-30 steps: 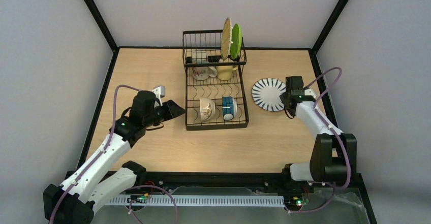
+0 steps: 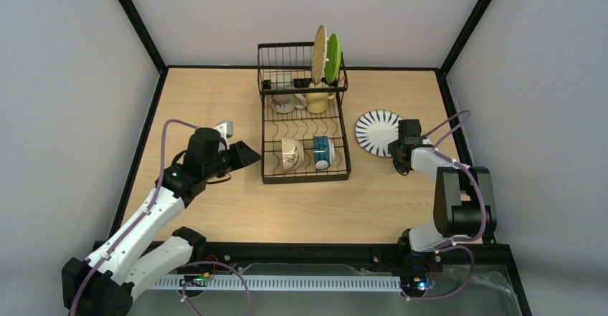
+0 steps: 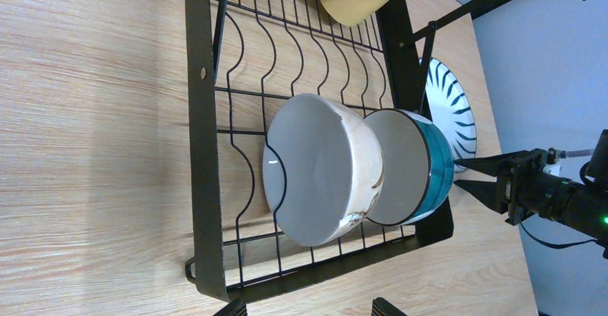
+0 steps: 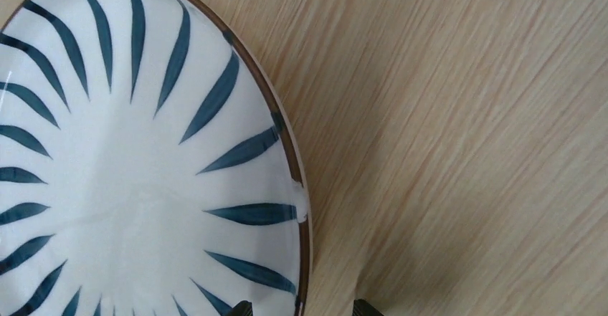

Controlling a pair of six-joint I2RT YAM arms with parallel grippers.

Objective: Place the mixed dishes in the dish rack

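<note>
A white plate (image 2: 376, 132) with blue stripes lies flat on the table to the right of the black dish rack (image 2: 306, 180). At its right rim is my right gripper, open; in the right wrist view the plate's brown rim lies between the two fingertips, untouched as far as shows. My left gripper is open and empty, left of the rack. Two bowls stand on edge in the lower tier: a cream one (image 3: 367, 169) and a blue one (image 3: 434, 165). Upstairs, a beige plate (image 2: 320, 54) and a green plate (image 2: 333, 56) stand upright.
A white cup (image 2: 282, 103) and a yellow cup (image 2: 317, 102) sit at the back of the lower tier, under the upper shelf. Bare table lies in front of the rack and to its left. Black frame posts bound the table.
My right gripper has shifted slightly left, toward and over the striped plate's right rim. The left arm, the rack and the dishes stay where they were.
</note>
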